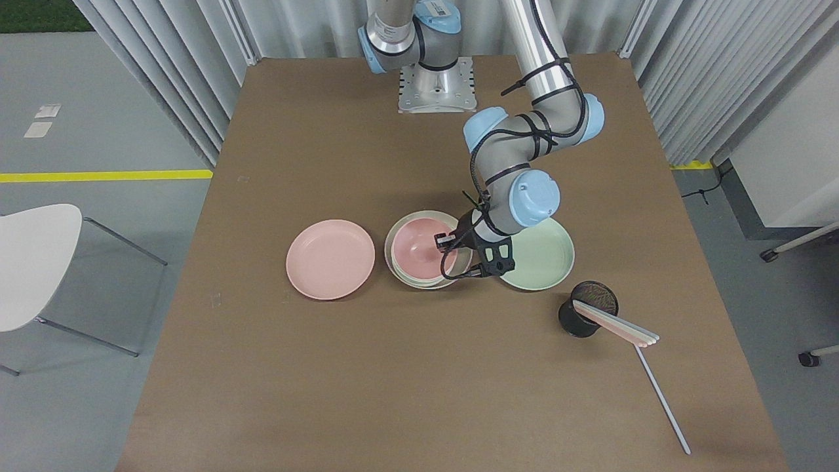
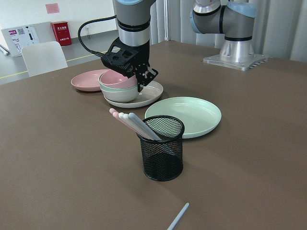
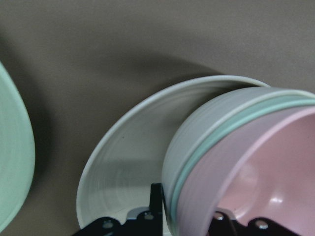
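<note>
A stack of bowls, pink (image 1: 417, 252) on top of mint and white ones (image 2: 120, 95), sits on a white plate (image 3: 123, 162), tilted or offset toward one side. My gripper is at the stack's rim on the green plate's side, one finger outside and the other inside the pink bowl; whether it grips the rims is unclear. A pink plate (image 1: 330, 259) lies to the left, a mint plate (image 1: 543, 259) to the right.
A black mesh cup (image 2: 163, 163) holds pale sticks (image 1: 617, 324) near the right front; a loose stick (image 1: 661, 397) lies beside it. The table's front and left areas are otherwise clear. My own arm (image 1: 436, 94) stands at the back.
</note>
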